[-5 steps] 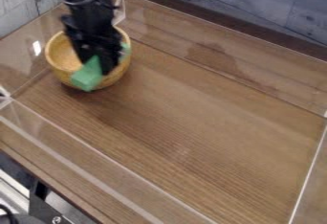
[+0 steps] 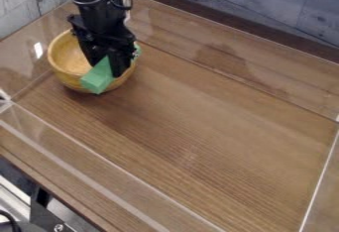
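My gripper (image 2: 103,53) hangs from the top left over a yellow bowl (image 2: 63,47), shut on a mint-green object (image 2: 97,78) that it holds above the bowl, across its near rim. Another bit of green (image 2: 134,52) shows at the bowl's right side, behind the gripper; what it is, I cannot tell.
The wooden table is bare across the middle and right. Its edges show at the left and far right, and a dark cable lies at the lower left beyond the edge.
The blurred frame from a second ago shows much the same layout. Since a second ago the gripper and green object have shifted very slightly to the right.
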